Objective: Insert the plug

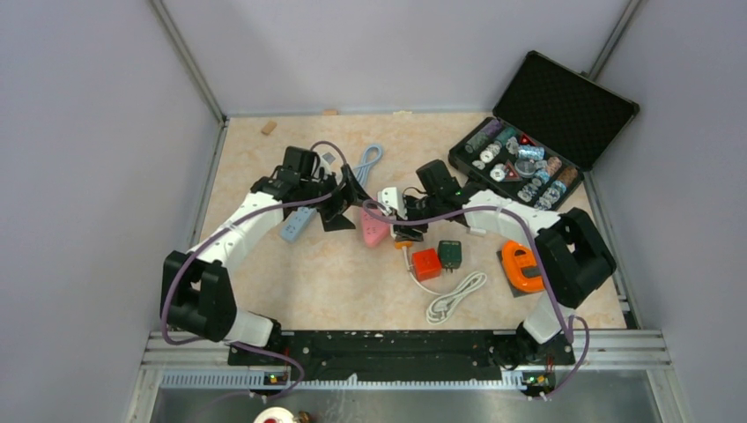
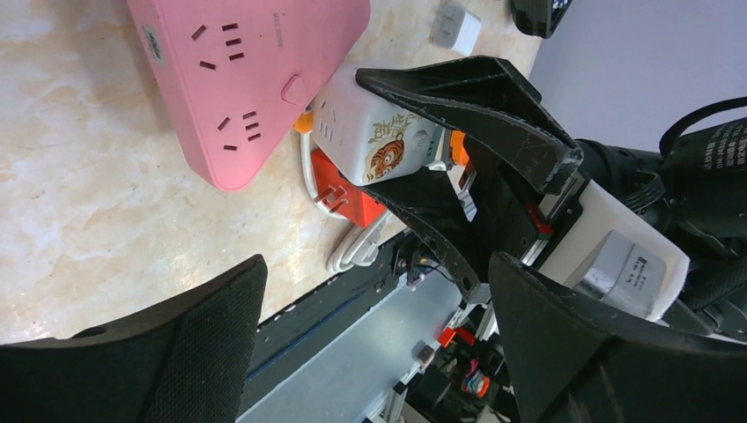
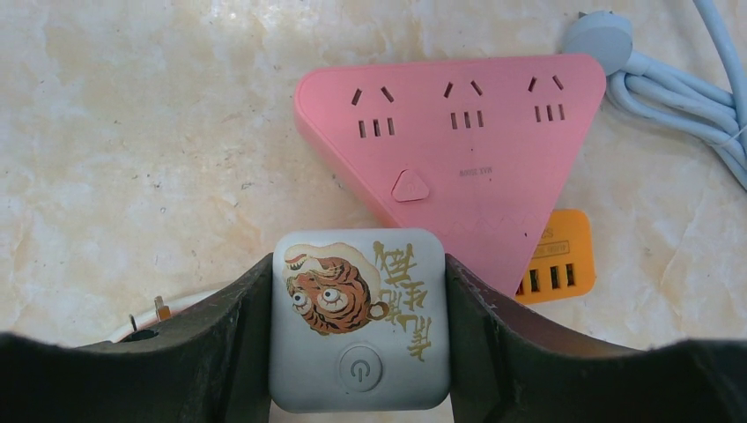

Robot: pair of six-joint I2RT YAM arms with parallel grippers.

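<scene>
My right gripper (image 1: 398, 214) is shut on a white plug adapter with a tiger print and power button, seen also in the left wrist view (image 2: 370, 132). It hangs beside the pink triangular power strip (image 3: 476, 150), whose socket slots face up. In the left wrist view the strip (image 2: 247, 79) is left of the adapter. My left gripper (image 1: 346, 198) stands open to the left of the adapter, above the strip's left side, its fingers wide apart with nothing between them.
An orange block (image 3: 568, 247), red block (image 1: 426, 264), green charger (image 1: 449, 254) and white cable coil (image 1: 454, 298) lie nearby. A blue strip (image 1: 298, 226) and blue cable are at the left and back, a chip case (image 1: 520, 163) at the back right. The front-left table is clear.
</scene>
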